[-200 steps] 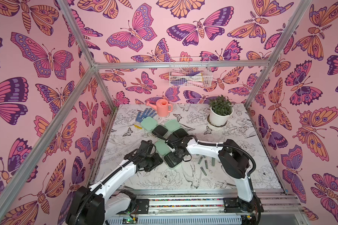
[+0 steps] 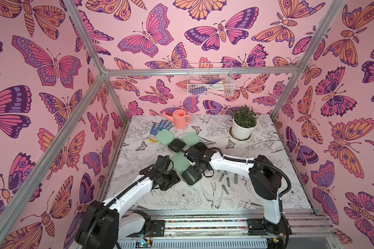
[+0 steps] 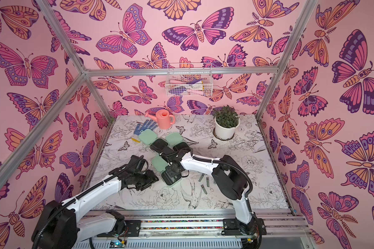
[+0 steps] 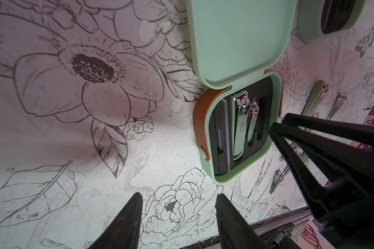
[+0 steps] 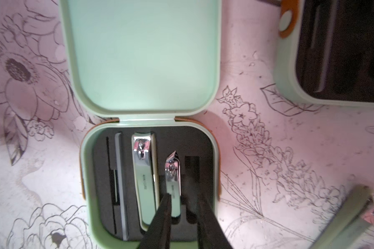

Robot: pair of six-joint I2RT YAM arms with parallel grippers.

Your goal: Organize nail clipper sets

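An open mint case (image 4: pixel 241 173) holds a file (image 5: pixel 121 186), a large clipper (image 5: pixel 146 186) and a small clipper (image 5: pixel 172 178) in its dark foam; a slot on the right is empty. My right gripper hangs over it, fingertips slightly apart near the small clipper; I cannot tell if it touches. My left gripper is open beside the case, nothing between its fingers. Loose clippers (image 2: pixel 227 181) lie to the right on the table.
More open cases (image 2: pixel 176 145) sit behind. A glove (image 2: pixel 161 127), watering can (image 2: pixel 180 119) and potted plant (image 2: pixel 243 128) stand or lie at the back. The table's left front (image 4: pixel 91 174) is bare.
The right arm has shifted very slightly at its elbow; otherwise little differs in the top left view.
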